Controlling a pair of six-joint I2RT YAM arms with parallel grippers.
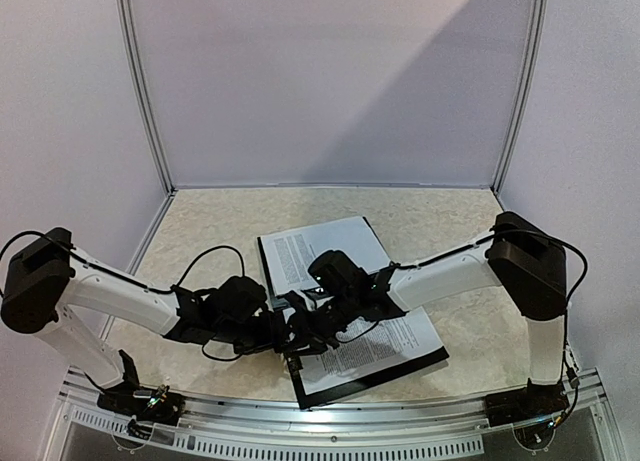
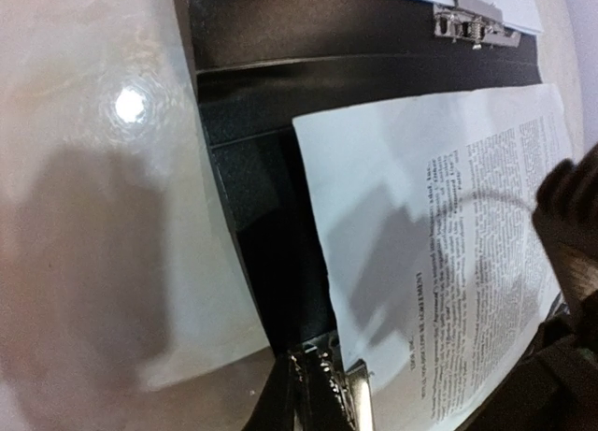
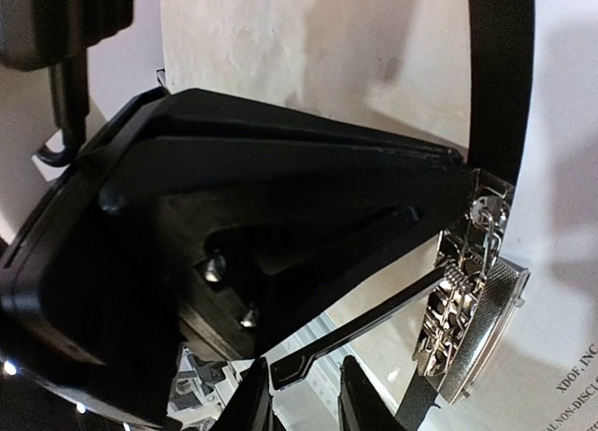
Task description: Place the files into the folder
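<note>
The black folder (image 2: pixel 262 216) lies spread open, with white printed papers (image 2: pixel 439 253) over its near half. On the folder's edge a metal clip (image 3: pixel 467 305) sits beside the papers, its long lever (image 3: pixel 364 326) sticking out sideways. My left gripper is shut with its tips down at the clip; nothing shows between its fingers. In the right wrist view its dark body (image 3: pixel 308 188) fills much of the picture. My right gripper is part open, its fingers near the lever's free end. Whether they touch the lever I cannot tell.
The folder's far half holds another printed sheet (image 1: pixel 320 251) and a second metal clip (image 2: pixel 476 24). Both grippers crowd together at the near clip. Bare table (image 1: pixel 470 241) lies to the right and at the back left.
</note>
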